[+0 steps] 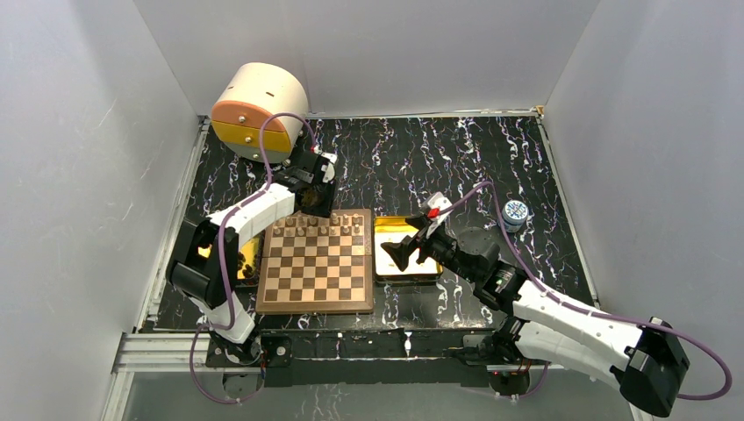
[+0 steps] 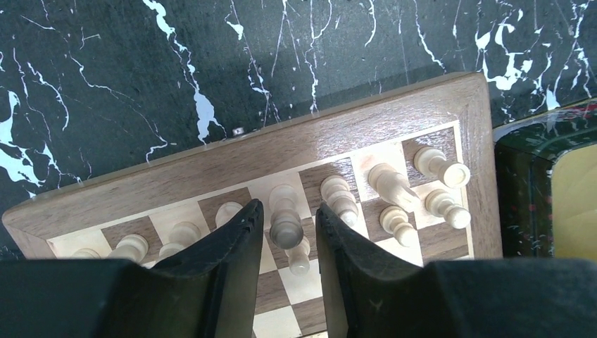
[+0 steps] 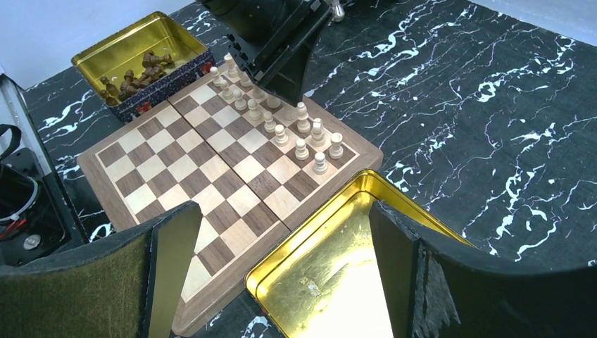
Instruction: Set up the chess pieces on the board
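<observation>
The wooden chessboard (image 1: 316,307) has light pieces lined up along its far side. In the left wrist view a tall light piece (image 2: 286,231) stands upright on a light back-row square. My left gripper is open around it, with a gap on either side. Other light pieces stand at both sides, among them a bishop-like piece (image 2: 393,186) and a corner rook (image 2: 443,167). My right gripper is wide open and empty, above the gold tray (image 3: 331,296) by the board's right edge.
A gold tin (image 3: 144,35) with dark pieces lying in it stands at the board's left. A rounded drawer box (image 1: 263,96) is at the back left, a round tin (image 1: 515,213) at the right. The board's middle and near rows are clear.
</observation>
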